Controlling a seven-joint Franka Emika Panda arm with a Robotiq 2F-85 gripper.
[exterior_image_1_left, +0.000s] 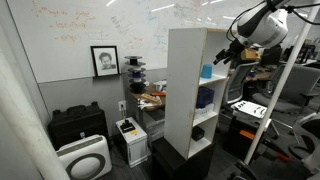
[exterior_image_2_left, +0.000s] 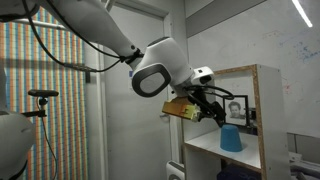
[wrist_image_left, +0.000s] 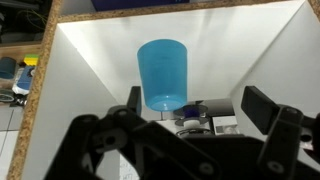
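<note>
A blue cup (wrist_image_left: 163, 74) stands on the white upper shelf (wrist_image_left: 105, 40) of a shelf unit; exterior view 2 shows the same cup (exterior_image_2_left: 230, 138) near the shelf's front edge. My gripper is open in the wrist view, its two dark fingers wide apart. The cup appears between and beyond them, nearer the left finger (wrist_image_left: 135, 100), with nothing held. From the side, the gripper (exterior_image_1_left: 234, 56) hangs to the right of the cup (exterior_image_1_left: 206, 71), outside the shelf front and a little higher.
White side panels with brown edges (exterior_image_2_left: 258, 110) bound the shelf. Below it sits a dark blue bin (exterior_image_1_left: 205, 97). A white pole (exterior_image_1_left: 282, 85) stands in front of the arm. Chairs and desks lie behind at right.
</note>
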